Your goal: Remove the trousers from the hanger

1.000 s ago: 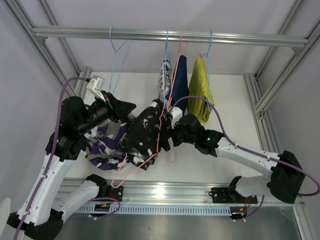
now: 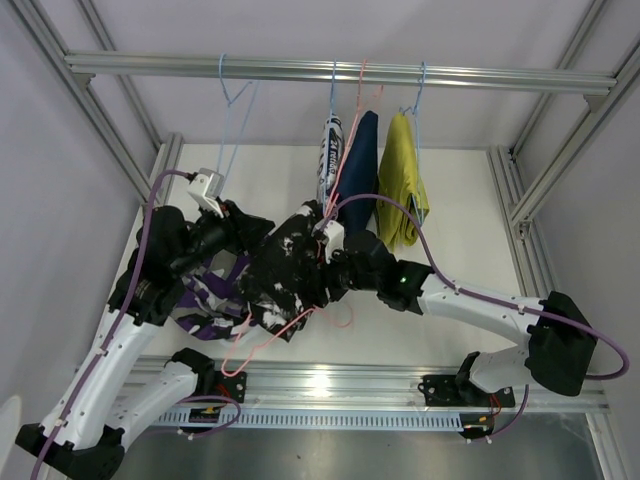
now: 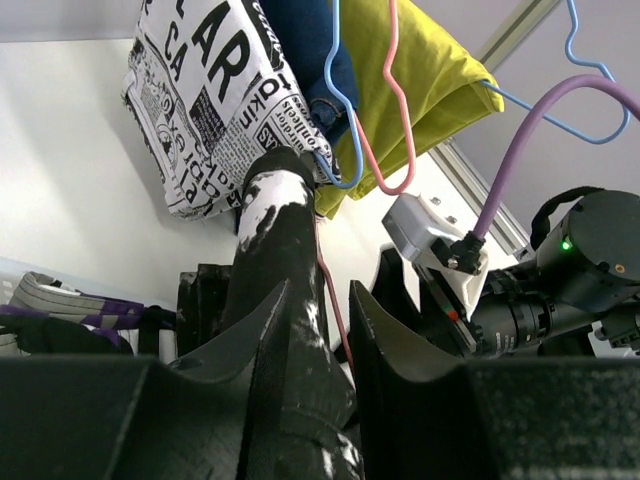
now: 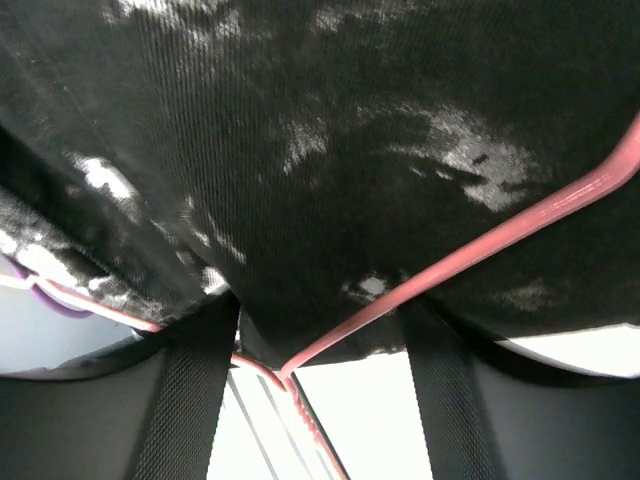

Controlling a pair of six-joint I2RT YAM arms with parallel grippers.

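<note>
The black-and-white mottled trousers (image 2: 285,270) hang in the middle with a pink hanger (image 2: 260,350) across and below them. My left gripper (image 2: 245,225) is at their upper left; in its wrist view its fingers stand apart over the dark cloth (image 3: 270,260), with a pink wire beyond. My right gripper (image 2: 325,275) is at the trousers' right side. In the right wrist view its blurred fingers are apart close against the cloth (image 4: 330,170), with a pink wire (image 4: 500,235) crossing between them. Whether either holds cloth is unclear.
A printed white garment (image 2: 330,150), navy garment (image 2: 362,170) and yellow garment (image 2: 400,175) hang right of centre from the rail (image 2: 270,68). An empty blue hanger (image 2: 230,100) hangs left. Purple striped cloth (image 2: 210,300) lies lower left. The white board is clear at the right.
My right gripper has moved left and toward the front onto the trousers and pink wire. My left gripper has shifted slightly right over the last second.
</note>
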